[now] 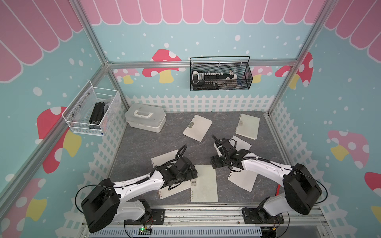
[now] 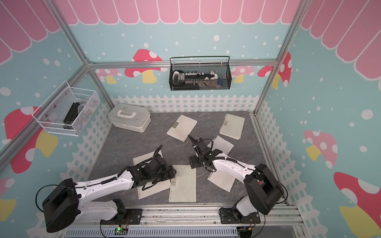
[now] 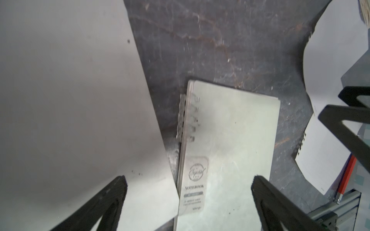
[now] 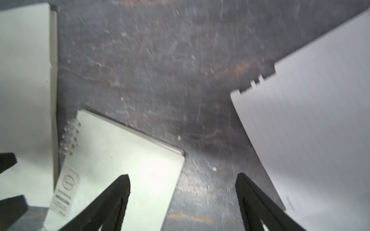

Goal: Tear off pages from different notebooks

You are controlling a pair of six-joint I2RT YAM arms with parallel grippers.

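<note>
A pale green labelled notebook (image 1: 205, 188) lies at the front middle, ring-bound along its left side. Left of it rests a larger cream notebook (image 1: 163, 158), partly hidden by my left arm. My left gripper is open over the border of these two, empty. The labelled notebook (image 4: 119, 165) looks tilted in the right wrist view, below my right gripper. Its fingers are well apart with nothing between them. Right of it spreads a loose white page (image 4: 316, 119) with torn holes along one edge.
Two more notebooks lie at the back: one in the middle (image 1: 198, 129), one at the right (image 1: 248, 127). Loose pages (image 1: 244, 181) lie under my right arm. A grey lidded box (image 1: 144, 118) stands back left. A red-handled tool (image 3: 348, 173) lies at the right front.
</note>
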